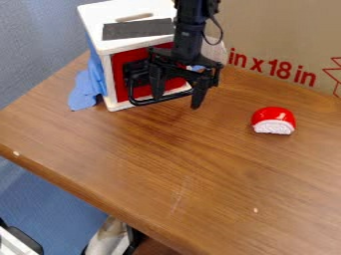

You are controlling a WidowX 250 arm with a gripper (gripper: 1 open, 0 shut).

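Note:
My black gripper (177, 82) is at the front of a white box-like appliance (94, 20) with a red front (123, 62) and a black rectangular handle frame. The gripper overlaps that frame, so whether its fingers are open or shut, or touching it, is unclear. A red and white rounded object (273, 121) lies on the wooden table to the right.
A blue cloth (86, 90) lies beside the appliance on the left. A cardboard panel (280, 35) stands at the back. The middle and front of the table (160, 169) are clear.

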